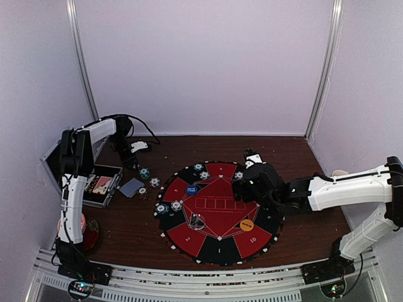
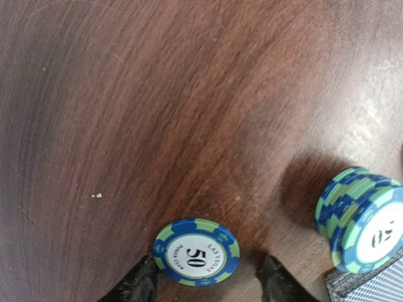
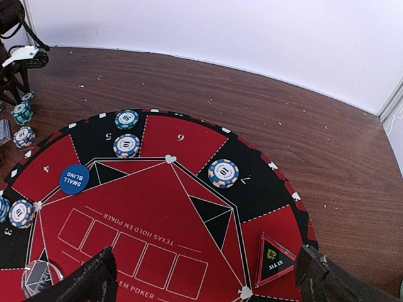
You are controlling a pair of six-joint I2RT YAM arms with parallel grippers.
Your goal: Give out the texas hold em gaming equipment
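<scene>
In the left wrist view, a single blue-and-green 50 chip (image 2: pixel 196 252) lies flat on the wood. My left gripper is open, a fingertip on either side of that chip; whether they touch it I cannot tell. A stack of the same kind of chips (image 2: pixel 362 220) stands to its right. Over the round poker mat (image 3: pixel 157 245) my right gripper hangs open with nothing between its fingers. Chips sit on the mat near seats 5 and 7 (image 3: pixel 223 173). A blue small blind disc (image 3: pixel 74 179) and the ALL IN triangle (image 3: pixel 274 259) lie there too.
The open case (image 1: pixel 104 185) stands at the left, with a blue card deck (image 1: pixel 131 187) beside it. More chip stacks (image 1: pixel 155 182) are between deck and mat. An orange disc (image 1: pixel 247 224) lies on the mat. Behind the mat the table is clear.
</scene>
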